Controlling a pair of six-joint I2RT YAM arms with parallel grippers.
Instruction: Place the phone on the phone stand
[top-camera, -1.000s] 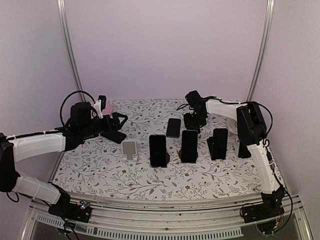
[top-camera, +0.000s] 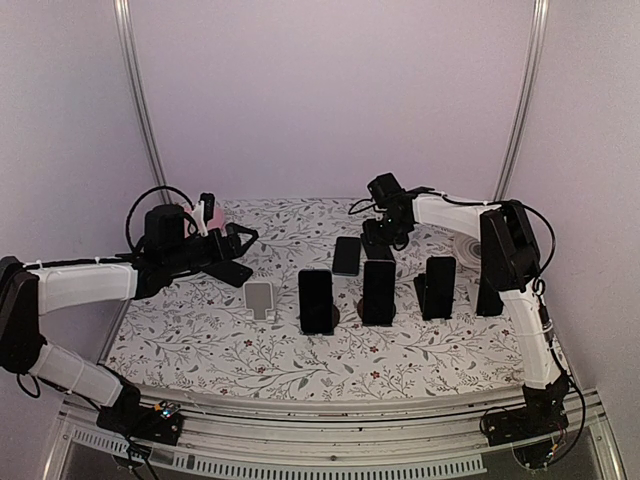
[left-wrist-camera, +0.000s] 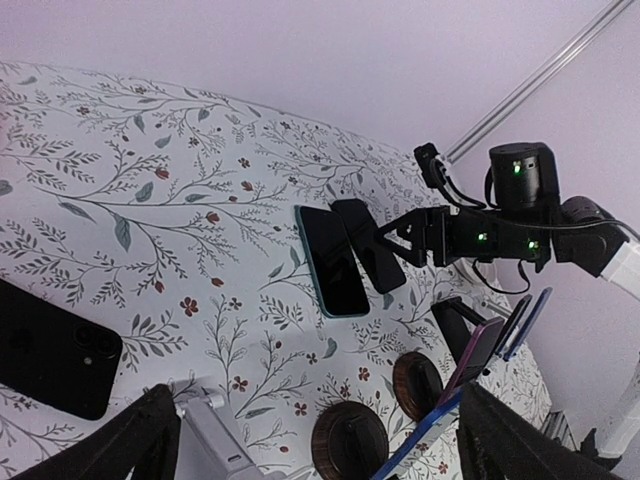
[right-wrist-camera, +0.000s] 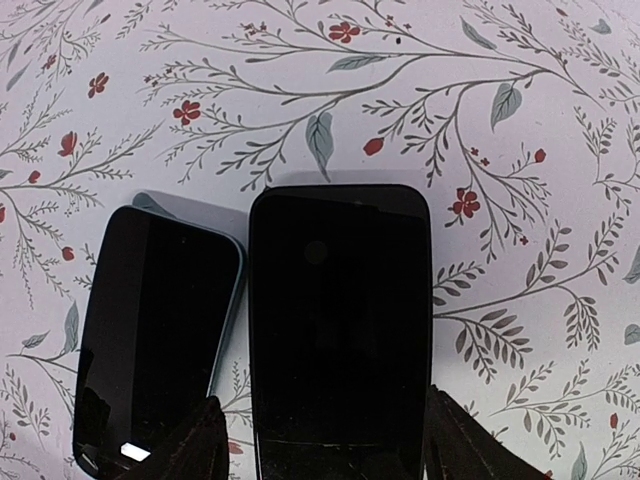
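Observation:
A black phone (right-wrist-camera: 340, 330) lies flat on the patterned table, close beside a teal-edged phone (top-camera: 347, 255). Above it is my right gripper, open, its fingers spread either side of the phone's near end, with a visible gap on the left. In the top view that arm partly covers the black phone (top-camera: 381, 254). Another dark phone (left-wrist-camera: 55, 350) lies at the left, beneath my left gripper (top-camera: 243, 240). The left fingers are wide apart with nothing held. A white stand (top-camera: 258, 298) without a phone stands front left of centre.
Several phones lean upright in a row in front, including one (top-camera: 316, 302) left of centre and one (top-camera: 440, 288) to the right. Brown round bases (left-wrist-camera: 349, 443) show behind them. A pink object (top-camera: 216, 218) sits back left. The table's front strip is clear.
My right gripper has risen off the black phone and shifted slightly left in the top view; the phone stays on the table.

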